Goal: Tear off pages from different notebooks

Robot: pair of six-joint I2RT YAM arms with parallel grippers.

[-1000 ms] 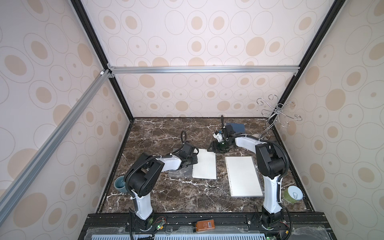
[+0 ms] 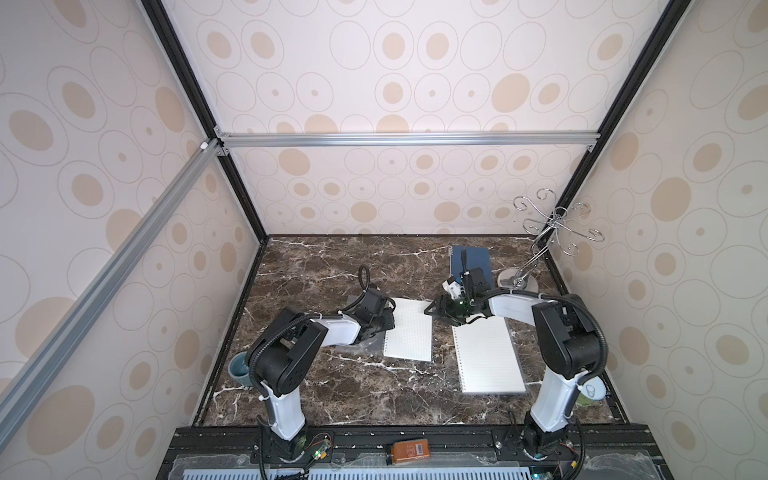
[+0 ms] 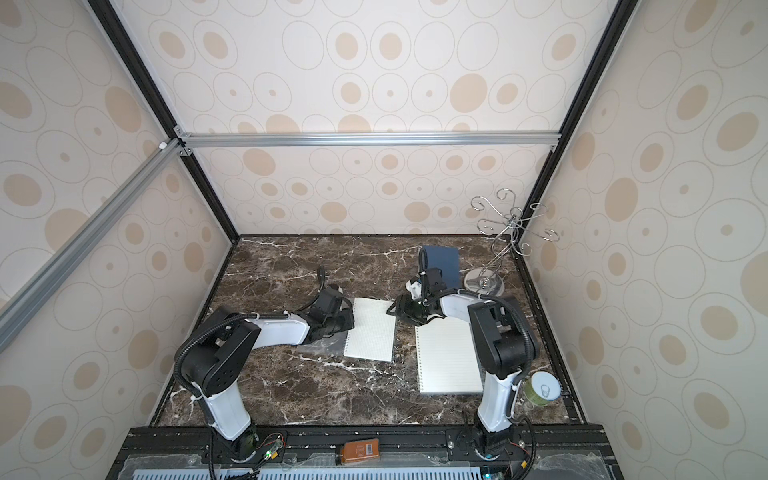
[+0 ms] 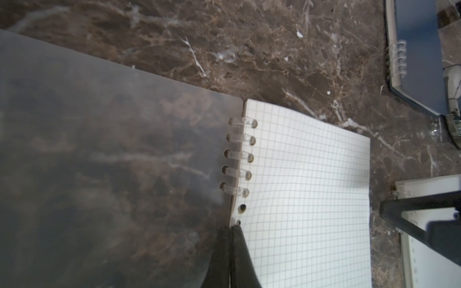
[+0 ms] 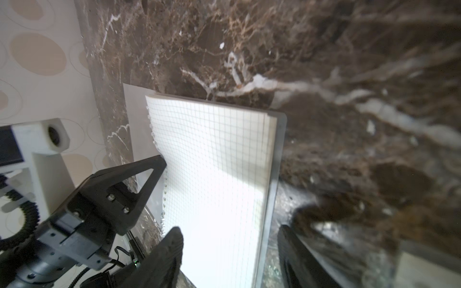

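An open spiral notebook with a squared page [image 4: 307, 192] and a grey translucent cover [image 4: 115, 115] lies mid-table. My left gripper is down at the spiral, shut, with its tips on the binding edge of the page. My right gripper is part open beside the page's right edge, its fingers apart with nothing seen between them. A larger lined notebook [image 2: 488, 360] lies to the right, partly under the right arm, and a dark blue notebook [image 3: 440, 257] lies behind.
A metal stand [image 2: 552, 232] stands at the back right, a green can [image 3: 544, 388] at the front right and a teal cup [image 2: 240, 368] at the left. The table's back left is clear.
My right arm has moved toward the front and a little right, now over the lined notebook's top. My left gripper has shifted very slightly.
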